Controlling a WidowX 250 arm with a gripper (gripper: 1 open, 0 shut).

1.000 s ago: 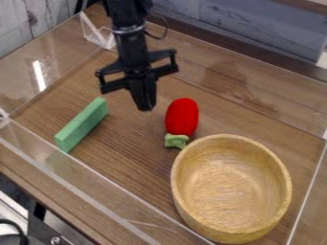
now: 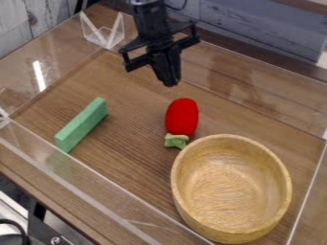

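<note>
My black gripper (image 2: 157,60) hangs over the upper middle of the wooden table (image 2: 255,105), its fingers angled downward; nothing shows held in it, and it looks shut, though small in view. Below it to the right lies a red oblong object (image 2: 182,117) with a pale green end. A green bar (image 2: 82,124) lies at the left, slanted. A large yellow bowl (image 2: 230,187) stands at the bottom right, just below the red object.
The table's left and back edges have raised borders, with something clear and V-shaped at the far top left. The back right of the tabletop is clear.
The gripper has moved up, back and to the right, away from the green bar, over the last second. The objects on the table have stayed put.
</note>
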